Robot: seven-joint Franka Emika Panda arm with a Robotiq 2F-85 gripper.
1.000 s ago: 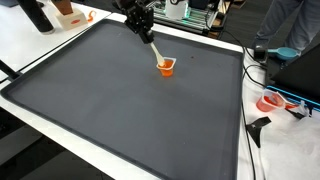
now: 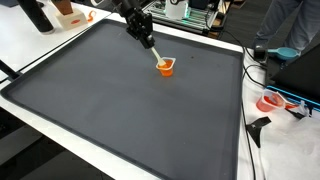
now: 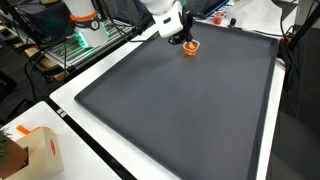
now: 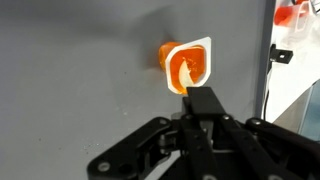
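A small cup [image 2: 166, 67] with a white rim and orange contents stands on the dark grey board, towards its far side. My gripper [image 2: 151, 43] is shut on a pale stick [image 2: 157, 55], which slants down from the fingers into the cup. In the wrist view the stick's pale end [image 4: 185, 73] lies inside the orange cup [image 4: 196, 46], just ahead of the dark gripper. From the opposite side the cup [image 3: 191, 47] shows right beside the gripper [image 3: 187, 38]. How deep the stick reaches is hard to tell.
Most of the dark board [image 2: 120, 115] is bare. Beyond its edge, a container with red and white items [image 2: 270, 101] sits at the right. A cardboard box [image 3: 40, 155] stands at the near left of the second exterior view.
My gripper and the stick have shifted slightly over the cup, the stick now standing a little less steeply. The cup has stayed in about the same place.
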